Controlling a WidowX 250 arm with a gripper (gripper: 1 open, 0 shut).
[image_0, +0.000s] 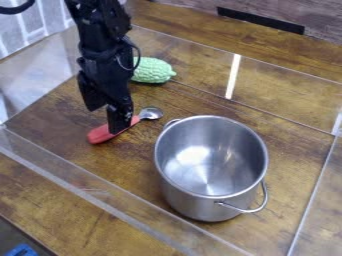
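My black gripper (102, 100) hangs in the upper left, open, over the wooden table just above and behind a spoon with a red handle (107, 133) and a metal bowl end pointing up and right. A large steel pot (211, 172) with wire handles stands at the lower right. A pale green vegetable-like object (154, 70) lies behind the arm, to its right.
The wooden table (254, 70) is mostly clear at the back right and to the front left of the pot. A white strip (234, 76) lies on the back right. Clear panel edges cross the left and front. A blue object sits at the bottom-left corner.
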